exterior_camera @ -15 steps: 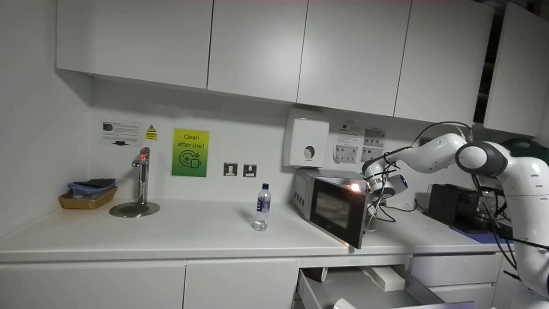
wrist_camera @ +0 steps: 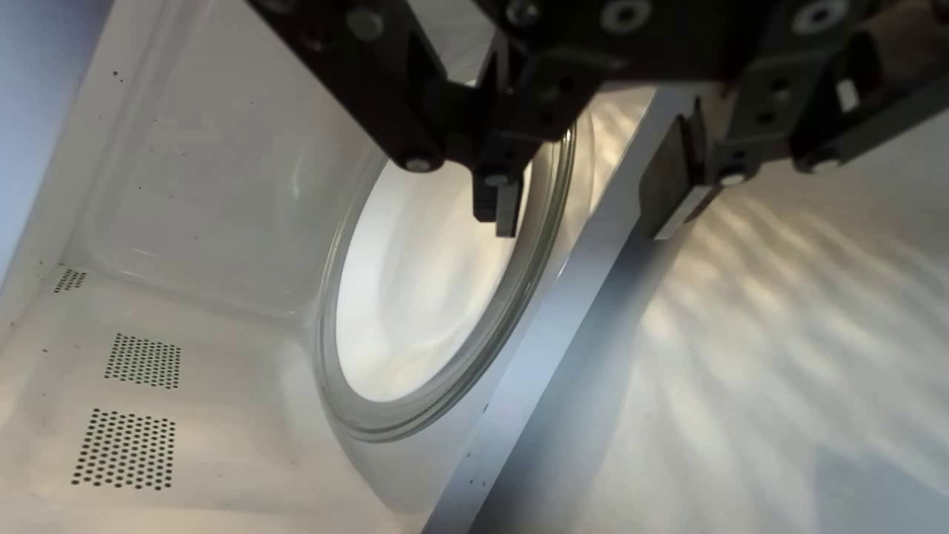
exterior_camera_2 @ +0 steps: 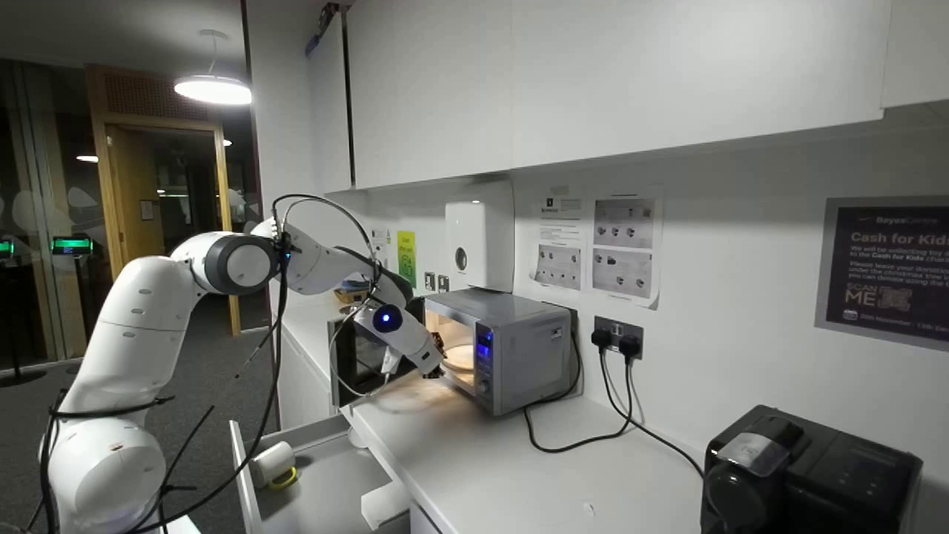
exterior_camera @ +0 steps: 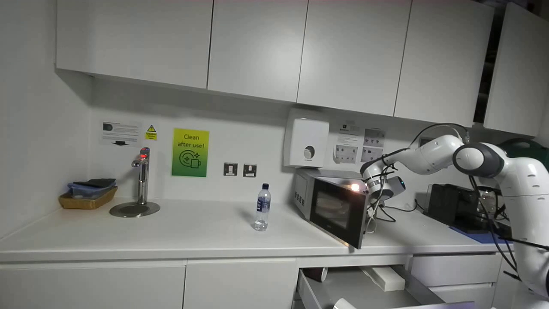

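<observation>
The microwave (exterior_camera_2: 534, 356) stands on the counter with its door (exterior_camera: 337, 211) swung open and its inside lit. In the wrist view a white plate (wrist_camera: 400, 294) rests on the glass turntable (wrist_camera: 360, 417) inside. My gripper is at the microwave's mouth, its fingers apart. One finger (wrist_camera: 507, 209) overlaps the plate near its rim, while the other finger (wrist_camera: 672, 182) is on the outer side, over the front edge of the cavity. Nothing is visibly clamped between them; whether either finger touches the plate I cannot tell. The door hides the gripper in exterior view 1.
Below the counter an open drawer (exterior_camera: 355, 293) holds a white mug (exterior_camera_2: 273, 464) and a white box (exterior_camera: 384, 278). A water bottle (exterior_camera: 262, 208) stands left of the microwave. Power cables (exterior_camera_2: 578, 445) and a black coffee machine (exterior_camera_2: 801, 472) are on its other side.
In exterior view 1 the arm's wrist has shifted slightly to the left, toward the microwave. The door, bottle and drawer look the same.
</observation>
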